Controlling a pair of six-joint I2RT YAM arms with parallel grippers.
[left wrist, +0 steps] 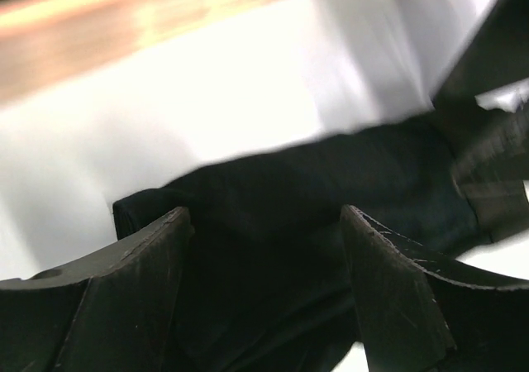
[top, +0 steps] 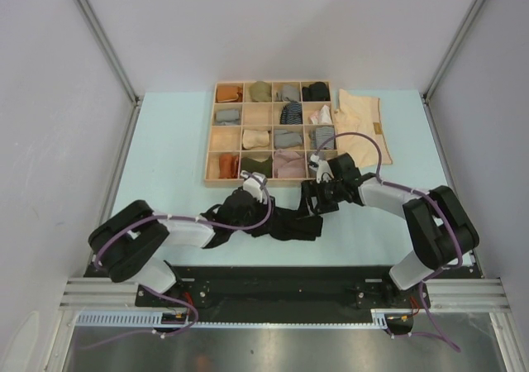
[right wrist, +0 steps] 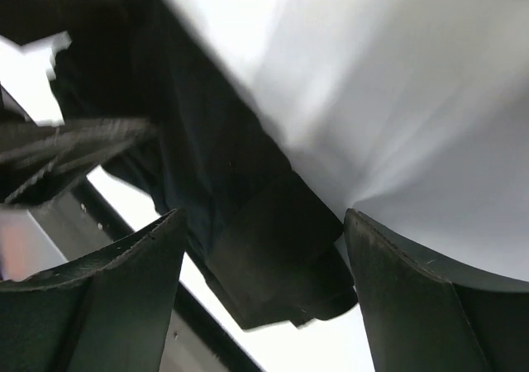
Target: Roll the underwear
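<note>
Dark underwear (top: pixel 293 226) lies bunched on the white table, below the compartment box. My left gripper (top: pixel 263 211) is over its left end; in the left wrist view (left wrist: pixel 264 231) its fingers are part open around dark fabric, and whether they grip it is unclear. My right gripper (top: pixel 312 197) hovers at the cloth's upper right. In the right wrist view (right wrist: pixel 264 231) its fingers stand open, with the folded edge of the underwear (right wrist: pixel 273 231) between or beneath them.
A wooden compartment box (top: pixel 211 132) of folded clothes sits behind the cloth. A beige cloth (top: pixel 359 128) lies to its right. The table is otherwise clear at left and right.
</note>
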